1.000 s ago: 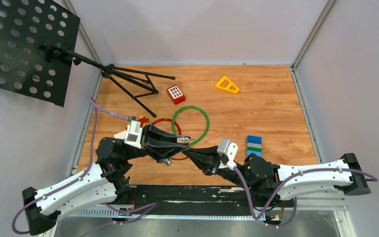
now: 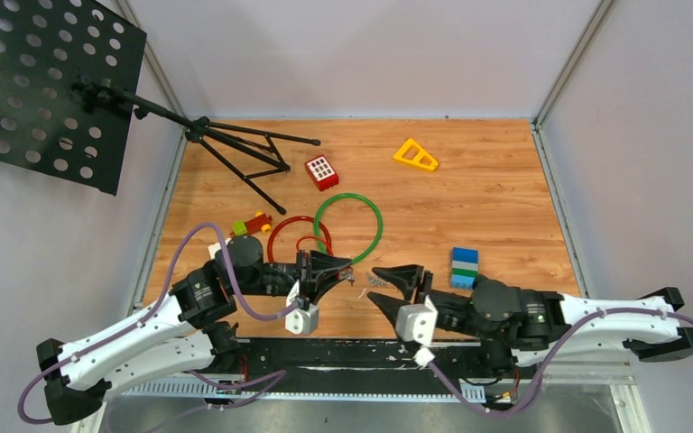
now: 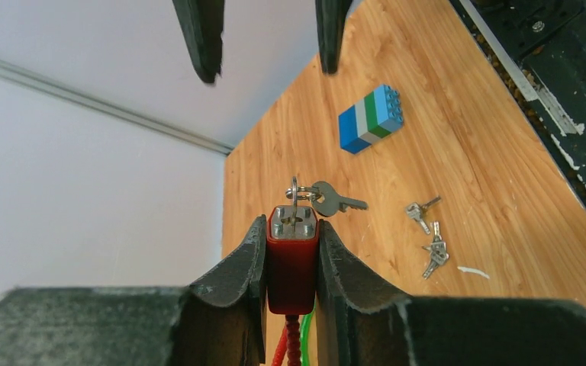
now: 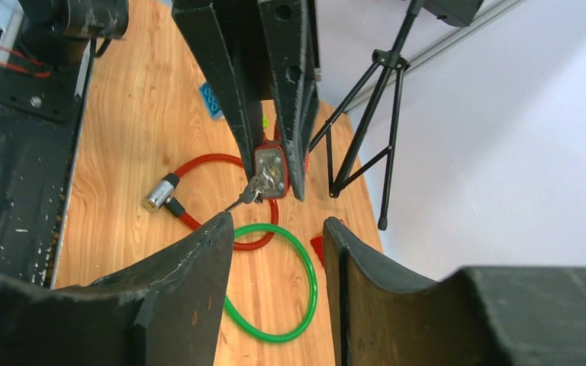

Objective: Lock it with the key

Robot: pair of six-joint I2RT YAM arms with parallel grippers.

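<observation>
My left gripper is shut on a red lock body [image 3: 291,276] with a cable trailing below it. A key [image 3: 337,200] sticks out of the lock's metal end, free of any fingers. Facing it across a gap, my right gripper [image 2: 377,285] stands open with nothing between its fingers. From the right wrist view, the lock [image 4: 272,169] sits between the left fingers, its key [image 4: 249,193] pointing down and to the left. Two loose bunches of small keys [image 3: 436,250] lie on the table under the gap.
Red and green rings [image 2: 377,221] lie behind the left gripper. A blue, white and green block [image 2: 464,268] stands at the right, beyond the right gripper. A black music stand [image 2: 207,129] occupies the back left; the back right holds a yellow triangle [image 2: 415,155].
One second ago the grippers met at the lock. The right one has since drawn back to the right and opened; the left one has turned, still with the lock.
</observation>
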